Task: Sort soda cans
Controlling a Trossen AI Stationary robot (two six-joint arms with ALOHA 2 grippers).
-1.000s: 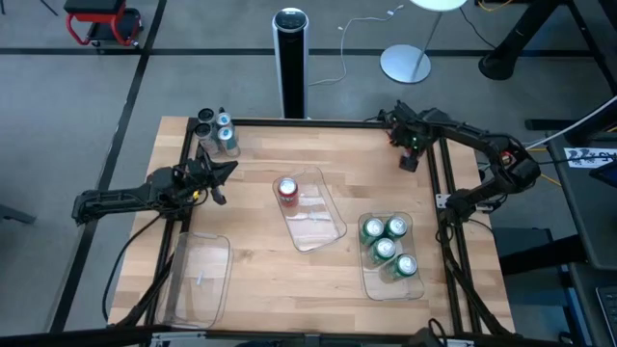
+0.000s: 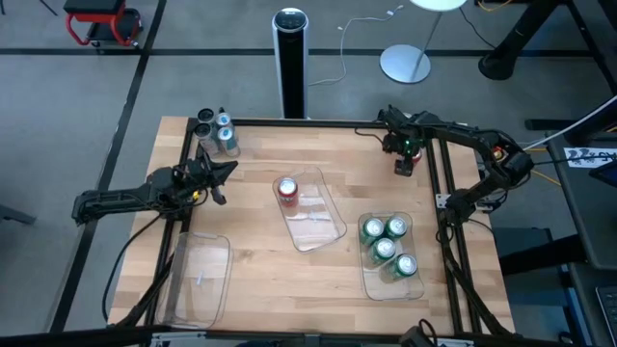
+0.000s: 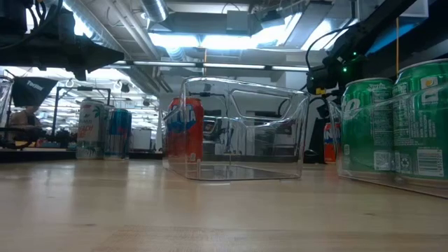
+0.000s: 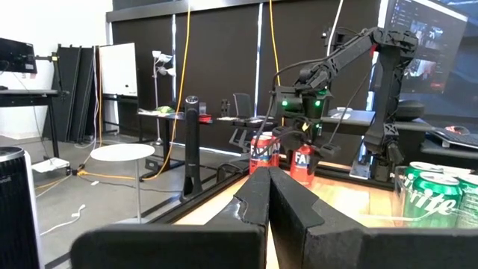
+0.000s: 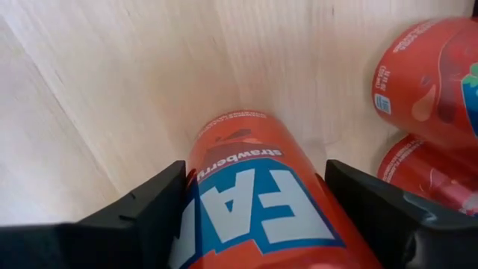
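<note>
My right gripper is shut around a red Fanta can [image 5: 250, 205], one finger on each side of its label. Two more red cans [image 5: 433, 78] lie close on the right of that view. From above, my right gripper [image 2: 405, 159] is at the table's back right and mostly hides the cans. Another red can [image 2: 288, 190] stands in the middle clear bin [image 2: 333, 207]. Several green Sprite cans [image 2: 384, 249] fill the right bin [image 2: 371, 289]. At the left edge, my left gripper [image 2: 220, 199] is shut and empty, its fingers [image 4: 258, 198] together.
Several other cans [image 2: 227, 136] cluster at the back left corner. An empty clear bin [image 2: 224, 265] sits front left. Bare wood [image 2: 337, 154] lies between the middle bin and the back edge.
My right gripper came down and leftward over the red can. The left arm is unmoved.
</note>
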